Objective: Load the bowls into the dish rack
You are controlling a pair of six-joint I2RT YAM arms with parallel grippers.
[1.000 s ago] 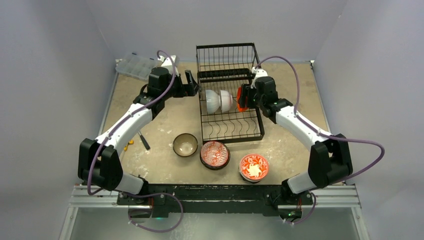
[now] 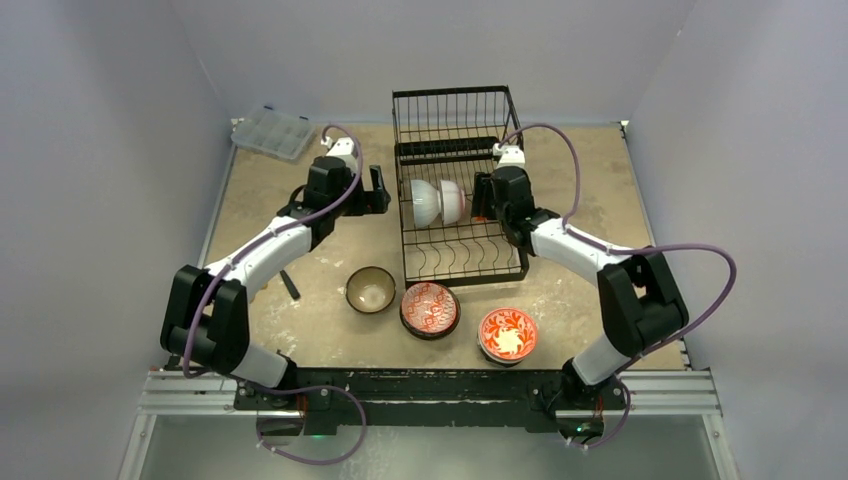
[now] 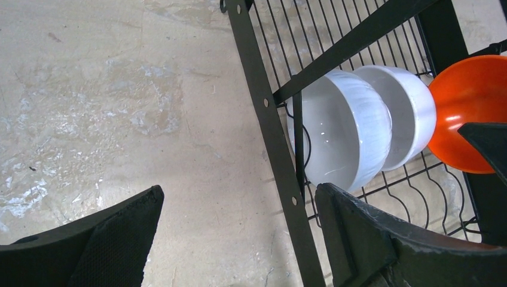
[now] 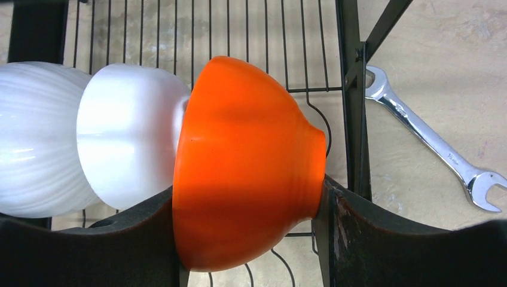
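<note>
The orange bowl point(image 4: 251, 149) is held on its side above the dish rack point(image 2: 465, 278), its hollow facing the white bowls. My right gripper is shut on it, one finger at the rim, the other at the base. Two white bowls, a larger one point(image 3: 344, 131) and a smaller one point(image 3: 412, 113), lean on edge in the rack beside it. Left of the rack, my left gripper point(image 2: 381, 188) is open and empty. In front are a brown bowl point(image 2: 371, 290), a red-patterned bowl point(image 2: 430, 307) on a dark one, and an orange-and-white patterned bowl point(image 2: 508, 334) stacked on others.
A wrench point(image 4: 433, 140) lies just outside the rack, right of the orange bowl. At the back left sits a clear plastic box point(image 2: 273, 133). A dark tool point(image 2: 290, 285) lies near the left arm. The rack's front slots are empty.
My right gripper has shifted left and slightly forward with the orange bowl, closer to the white bowls. The left gripper has come slightly towards the front of the table, staying open.
</note>
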